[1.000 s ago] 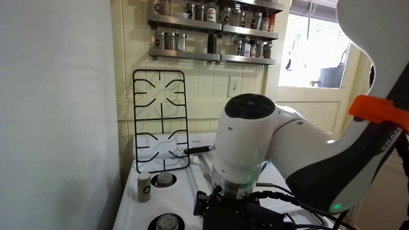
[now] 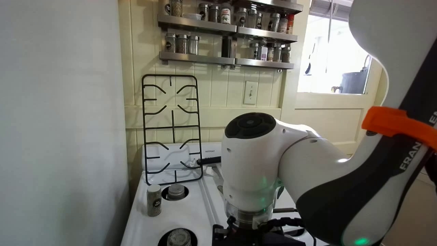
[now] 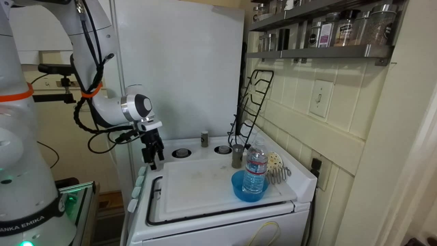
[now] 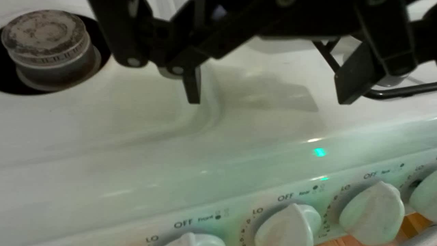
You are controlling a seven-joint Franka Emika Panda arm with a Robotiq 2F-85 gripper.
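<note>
My gripper stands open above the front of the white stovetop (image 4: 254, 123), and only bare enamel shows between its spread fingers. Seen from exterior view 2, the gripper (image 3: 154, 164) points down near the row of knobs (image 3: 138, 186), left of the white board (image 3: 196, 184). Below it in the wrist view are pale stove knobs (image 4: 370, 213). A round burner (image 4: 49, 41) lies to the upper left there. In exterior view 1 the fingers are out of sight below the frame.
A spice jar (image 2: 154, 201) stands beside the rear burner (image 2: 176, 191). One black grate (image 2: 172, 127) leans on the wall. On the board, a water bottle (image 3: 254, 168) stands in a blue bowl (image 3: 237, 186), with another jar (image 3: 237, 155) nearby. Spice shelves (image 3: 336, 51) hang above.
In exterior view 1 the arm's wrist has moved left and lower, covering part of the black handle by the grate. The jar and grate have stayed put.
</note>
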